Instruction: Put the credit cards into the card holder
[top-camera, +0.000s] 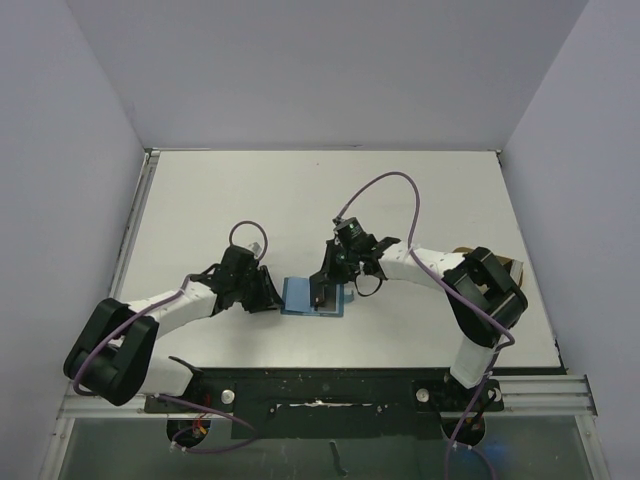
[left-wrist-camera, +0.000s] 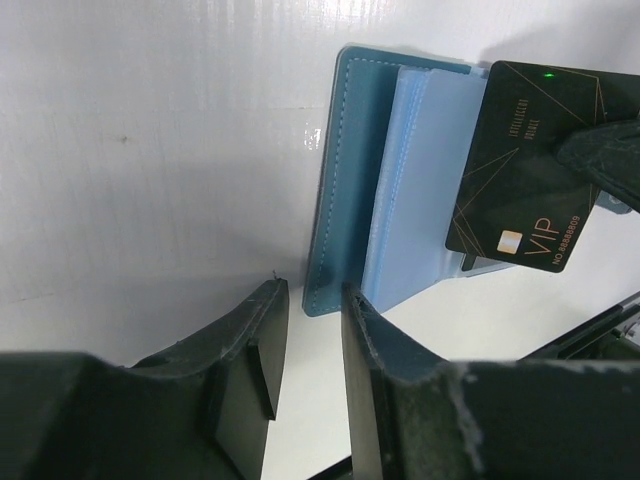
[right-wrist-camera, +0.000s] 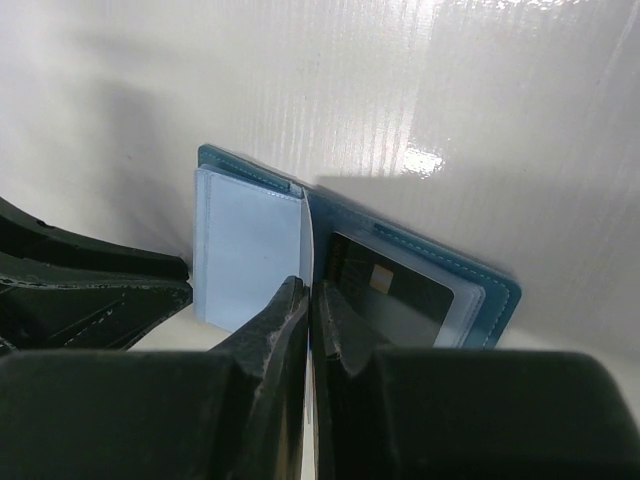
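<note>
The blue card holder (top-camera: 297, 295) lies open on the table, its light blue flap (right-wrist-camera: 246, 245) on the left. My right gripper is shut on a black VIP card (left-wrist-camera: 540, 160), held edge-on over the holder's middle. Another dark card (right-wrist-camera: 390, 300) sits in the holder's right side. My left gripper is low at the holder's left edge, its fingers part open, with the holder's near corner showing between their tips.
At the table's right, a brown tray (top-camera: 515, 245) is partly hidden by the right arm. The back and front of the white table (top-camera: 250, 180) are clear.
</note>
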